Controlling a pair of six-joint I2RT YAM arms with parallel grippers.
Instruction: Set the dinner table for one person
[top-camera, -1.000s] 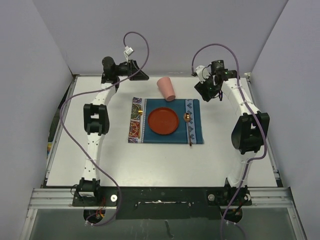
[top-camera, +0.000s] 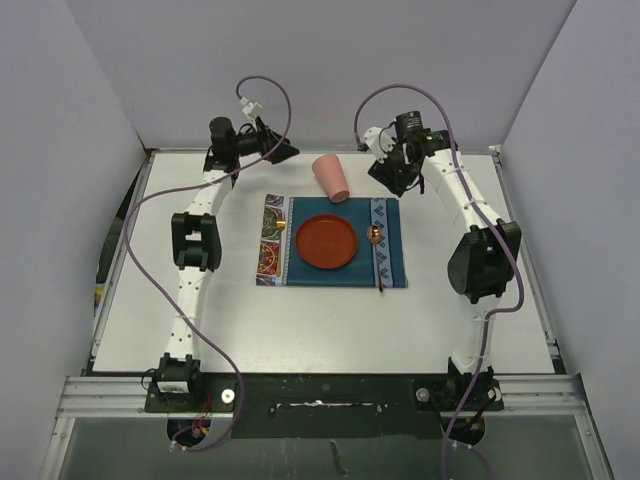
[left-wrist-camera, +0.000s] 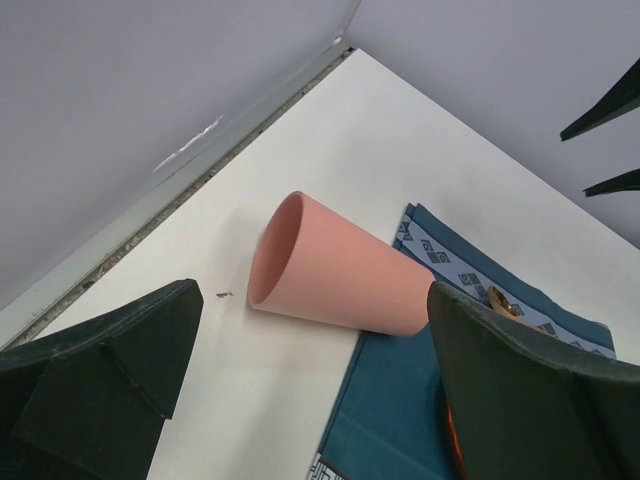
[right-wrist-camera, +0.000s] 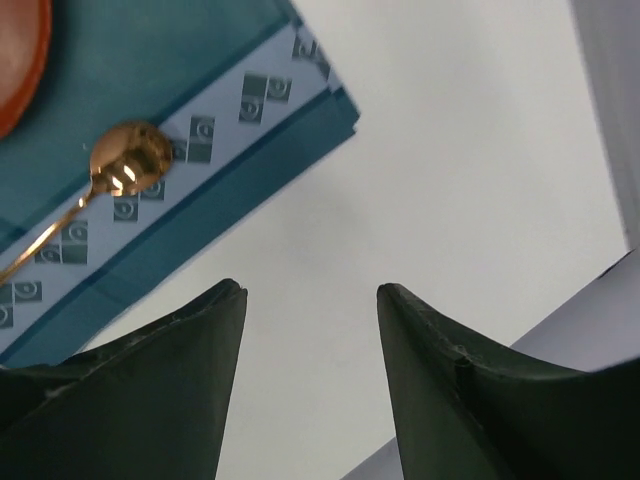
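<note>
A pink cup lies on its side at the far edge of the blue placemat; its wide mouth faces the left wrist camera. Left of it in the top view, my left gripper is open and apart from the cup. On the mat sit a reddish-brown plate, a gold-headed spoon to its right and a thin gold utensil to its left. My right gripper hovers near the mat's far right corner. Its fingers stand apart with nothing between them.
White table is clear in front of the mat and at both sides. Grey walls close in the far side, left and right. The two grippers are on opposite sides of the cup.
My right gripper has shifted left, closer to the cup. Cup, plate and cutlery look unmoved.
</note>
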